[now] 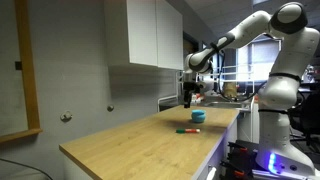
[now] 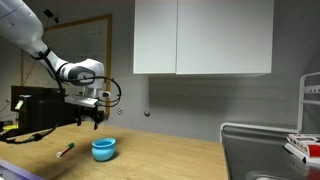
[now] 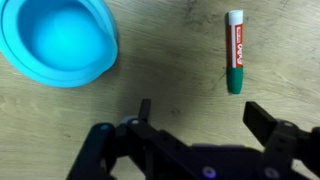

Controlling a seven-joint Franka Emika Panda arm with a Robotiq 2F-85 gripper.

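Note:
A light-blue bowl (image 3: pixel 62 40) stands at the upper left of the wrist view, its visible inside empty. To its right lies a marker (image 3: pixel 236 52) with a dark green end, a red label and a white end, flat on the wooden counter (image 3: pixel 170 60). My gripper is open above the counter, with nothing between its fingers. In exterior view 2 the bowl (image 2: pixel 103 149) and the marker (image 2: pixel 66 150) rest apart below the gripper (image 2: pixel 96 123). Exterior view 1 has the marker (image 1: pixel 187 131) left of the bowl (image 1: pixel 198 116).
White cupboards (image 2: pixel 205 40) hang over the back of the counter. A wide stretch of the counter (image 1: pixel 130 145) is bare. A sink (image 2: pixel 270 165) and a rack with boxes (image 2: pixel 303 147) are at the far right in exterior view 2.

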